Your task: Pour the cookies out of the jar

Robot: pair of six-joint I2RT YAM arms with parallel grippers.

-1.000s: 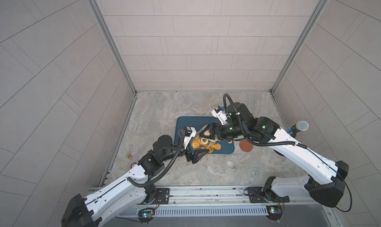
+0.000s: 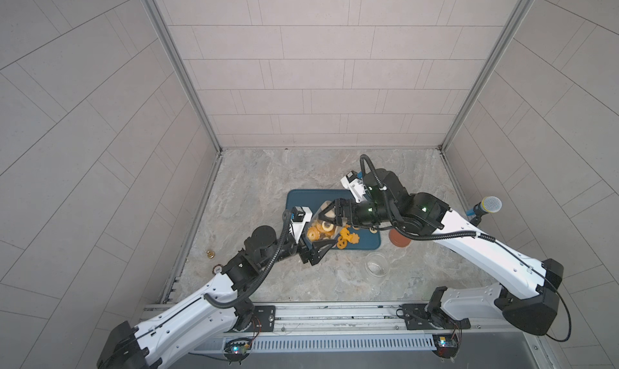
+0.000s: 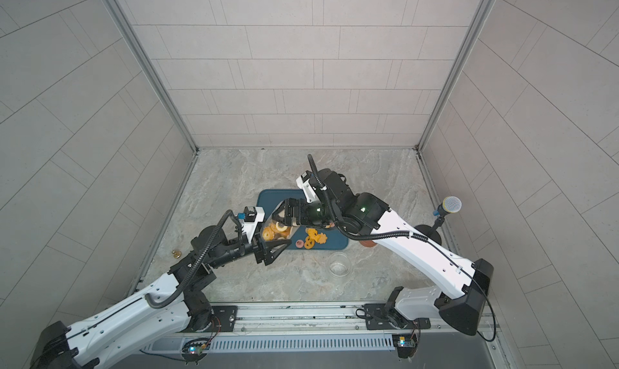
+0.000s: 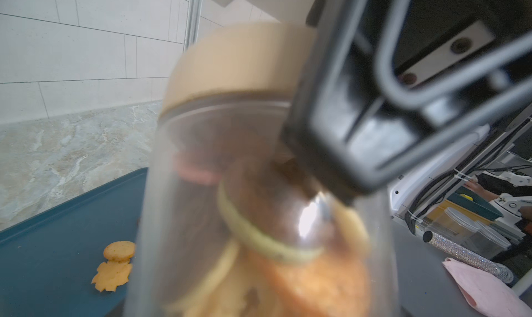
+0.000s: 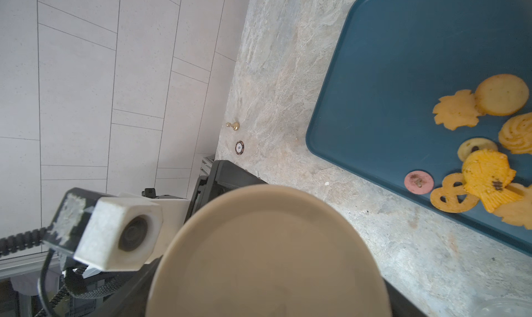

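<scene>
A clear jar (image 4: pixel 232 206) full of cookies, with a beige lid (image 4: pixel 238 62) on it, is tilted above the blue tray (image 2: pixel 299 198). My left gripper (image 2: pixel 322 236) is open around the jar's body; in the left wrist view the jar fills the space ahead. At the lid end, my right gripper (image 2: pixel 332 213) is open, with the lid (image 5: pixel 268 256) between its fingers in the right wrist view. One black finger (image 4: pixel 343 123) of the right gripper crosses the jar's upper side. Contact of the fingers on jar or lid is hard to make out.
Loose cookies (image 5: pixel 487 173) lie on the tray. A clear round container (image 2: pixel 376 264) stands in front of it, and a reddish-brown disc (image 2: pixel 399 238) lies to its right. Small brass items sit far left. The countertop behind the tray is clear.
My left gripper and the jar have shifted slightly left, uncovering more of the cookies on the tray. The right gripper has barely moved and remains at the lid.
</scene>
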